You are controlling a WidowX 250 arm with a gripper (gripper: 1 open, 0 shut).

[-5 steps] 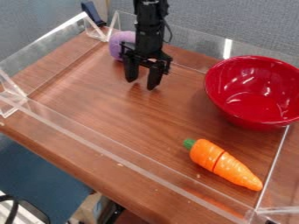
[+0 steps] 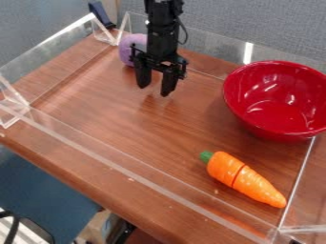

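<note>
My black gripper (image 2: 158,76) hangs from the top of the view over the back middle of the wooden table, its fingertips low and apart, with nothing visible between them. Just behind it at the left is a purple object (image 2: 130,48), partly hidden by the arm. A large red bowl (image 2: 276,101) sits at the right, and an orange toy carrot (image 2: 245,178) with a green top lies at the front right, below the bowl.
Clear plastic walls (image 2: 14,105) edge the wooden table (image 2: 114,143). A small dark blue object (image 2: 98,13) is at the back left, outside the walls. The middle and front left of the table are bare.
Over the last second the gripper has shifted very slightly, staying over the same spot. The bowl, carrot and purple object look unmoved.
</note>
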